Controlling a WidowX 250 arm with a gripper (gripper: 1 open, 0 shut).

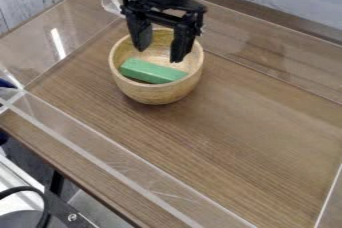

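Note:
My black gripper [163,32] hangs open over the wooden bowl [158,92], its two dark fingers pointing down above the bowl's back half. Inside the bowl, toward the front left, lies a green bar-shaped block [152,71]. Nothing shows between the fingers, and the block sits apart from them.
The wooden table [201,157] is mostly bare to the right and in front of the bowl. Black cables and a dark object [47,210] lie at the lower left, off the table's edge.

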